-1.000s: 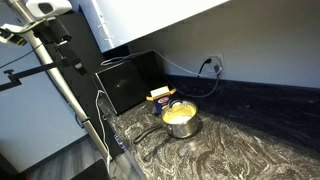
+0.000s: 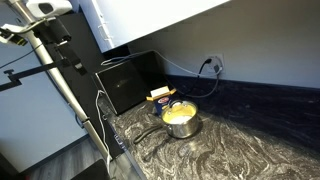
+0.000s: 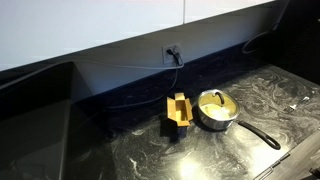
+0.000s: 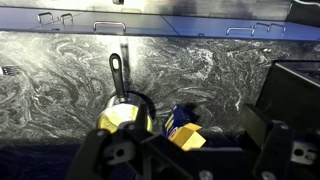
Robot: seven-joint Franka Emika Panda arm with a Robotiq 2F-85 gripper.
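Note:
A metal saucepan with yellow contents stands on the dark marbled counter. Its long black handle points toward the counter's front edge. Right beside the pan is a blue and yellow carton with its top flaps open; the wrist view shows the carton and pan from above. My gripper is open and empty, its dark fingers spread across the bottom of the wrist view. In exterior view 1 the arm hangs at the upper left, well away from the pan.
A black boxy appliance stands beyond the carton. Behind the counter, cables run to a wall outlet. A fork lies on the counter far from the carton. White cabinets overhang the back. Much of the counter is clear.

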